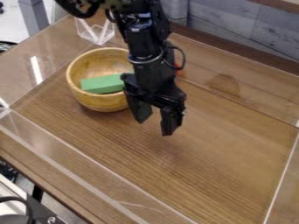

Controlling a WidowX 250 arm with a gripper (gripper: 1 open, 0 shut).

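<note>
The black gripper (156, 112) hangs low over the middle of the wooden table, open, with no object visible between its fingers. It is just right of a yellow bowl (86, 59). A green block (104, 84) lies inside the bowl, partly hidden by the arm.
The wooden table (222, 166) is clear at the front and right. Behind the arm, a small reddish object shows at the right of the wrist, mostly hidden. A clear plastic item (96, 28) stands at the back left. Raised edges bound the back and right.
</note>
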